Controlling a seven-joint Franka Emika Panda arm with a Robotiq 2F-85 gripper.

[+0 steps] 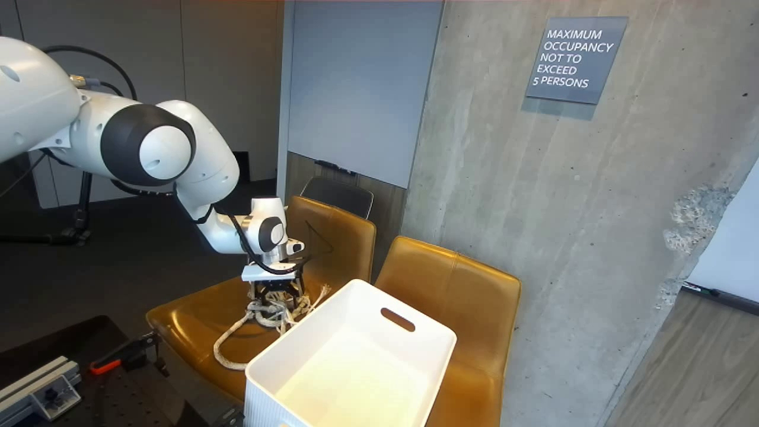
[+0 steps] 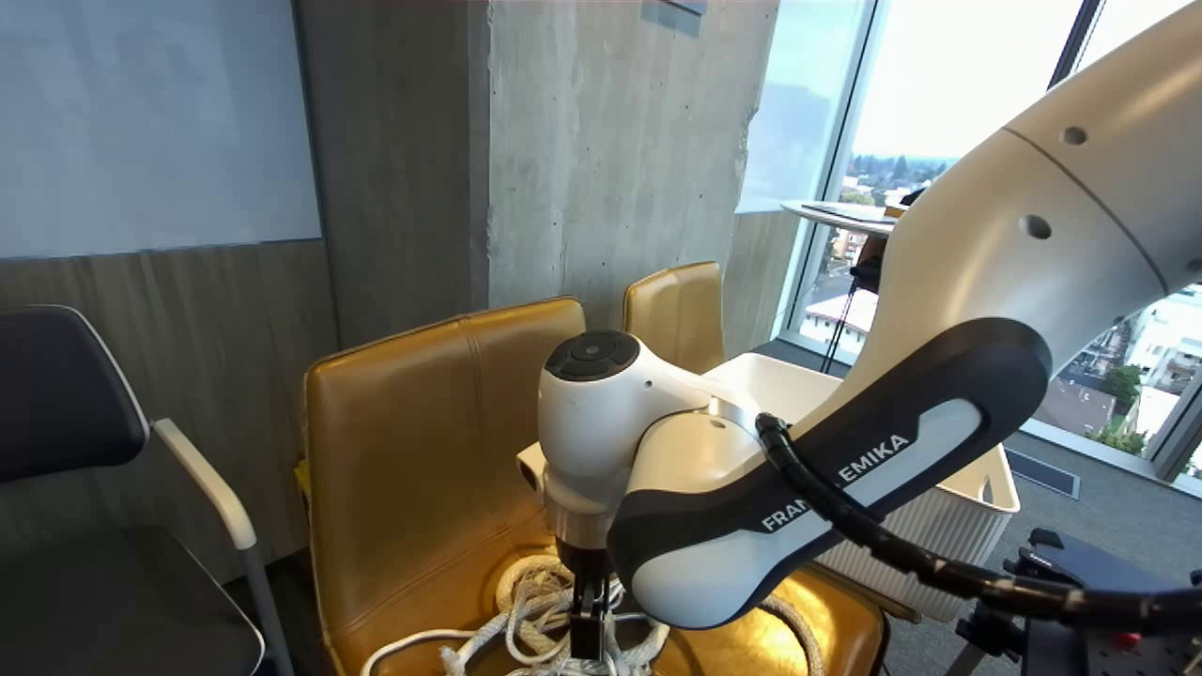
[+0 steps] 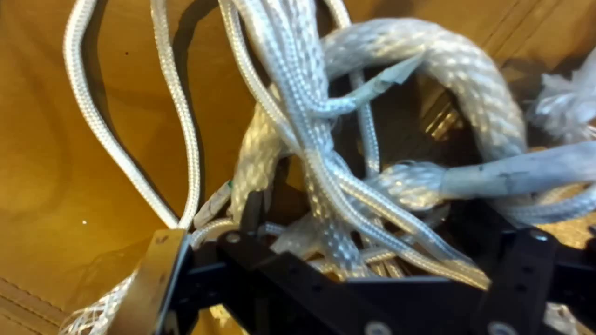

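A tangled pile of white rope (image 1: 235, 345), thick braid mixed with thin cords, lies on a tan leather chair (image 1: 192, 313). My gripper (image 1: 277, 292) points down into the top of this pile, its fingers open. In the wrist view, thin cords (image 3: 329, 167) run between and beneath the dark fingers, and a thick rope loop (image 3: 475, 78) curves past them. The lowest parts of the fingertips are hard to make out among the strands. In exterior view 2, the hand (image 2: 588, 620) reaches down among the coils (image 2: 530, 597).
An empty white bin (image 1: 356, 284) with a handle slot stands just right of the pile. A second tan chair (image 1: 455, 299) is behind the bin. At the front left is a dark table (image 1: 135, 398) with a metal rail and a red-black clamp (image 1: 117, 359).
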